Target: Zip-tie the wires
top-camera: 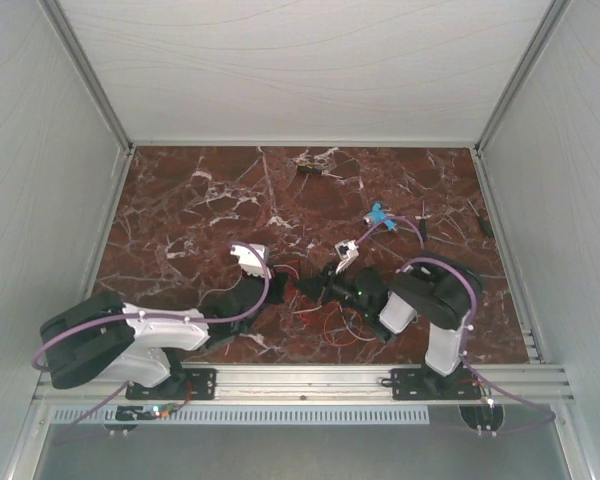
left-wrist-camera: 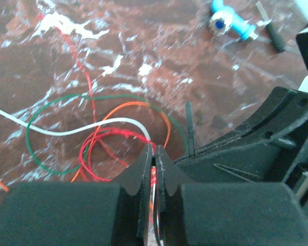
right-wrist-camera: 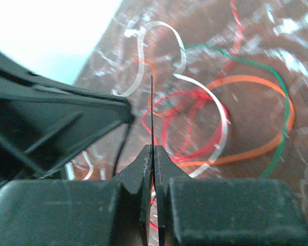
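Observation:
A loose bundle of red, white, orange and green wires (left-wrist-camera: 109, 130) (right-wrist-camera: 217, 110) lies on the marble table between my grippers. My left gripper (top-camera: 278, 290) is shut, its tips over the red and white wires; a thin dark strip runs along its seam, and whether it is held is unclear. My right gripper (top-camera: 308, 285) is shut, with a thin black strand (right-wrist-camera: 152, 115), likely a zip tie, standing up at its fingertips. The two grippers face each other closely.
A blue tool (top-camera: 377, 215) (left-wrist-camera: 231, 15) lies at the back right, beside dark-handled tools (left-wrist-camera: 274, 36). Another dark tool (top-camera: 310, 170) lies at the back middle. The rear half of the marble table is mostly clear.

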